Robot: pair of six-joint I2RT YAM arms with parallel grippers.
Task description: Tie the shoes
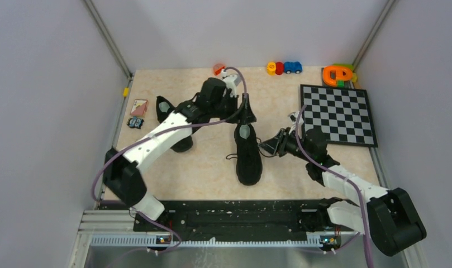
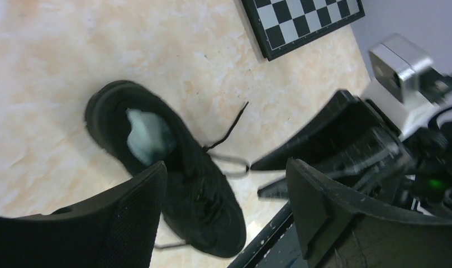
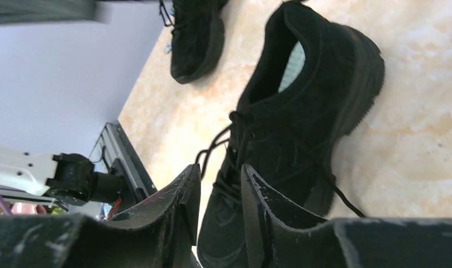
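Note:
A black shoe (image 1: pixel 248 162) lies lengthwise mid-table, toe toward the front, its laces loose on both sides; in the right wrist view its dark laces (image 3: pixel 240 139) are bunched at the tongue, one end trailing right. My left gripper (image 1: pixel 241 116) is above the heel, open; in the left wrist view it looks down on the shoe. My right gripper (image 1: pixel 266 146) is beside the shoe's right side, fingers apart, low by the laces; whether a lace lies between them is unclear. A second shoe (image 1: pixel 180 142) rests at the left, partly hidden by the left arm.
A checkerboard (image 1: pixel 338 114) fills the back right. Toys (image 1: pixel 291 67) line the back edge, with small items (image 1: pixel 137 111) at the left. The front of the table beside the shoe is mostly clear.

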